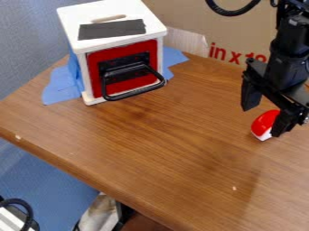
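My black gripper (pixel 268 103) hangs at the right of the camera view, just above a small red and white object (pixel 266 121) on the wooden table, partly covering it. Whether its fingers are open or shut is hard to make out. A white toy oven (pixel 94 24) with a red front, a black handle and a dark strip on top stands at the back left.
Blue cloth (pixel 61 83) lies under and around the oven. A cardboard box (pixel 229 25) stands at the back. The middle and front of the wooden table (pixel 133 162) are clear; its left edge runs diagonally toward the front.
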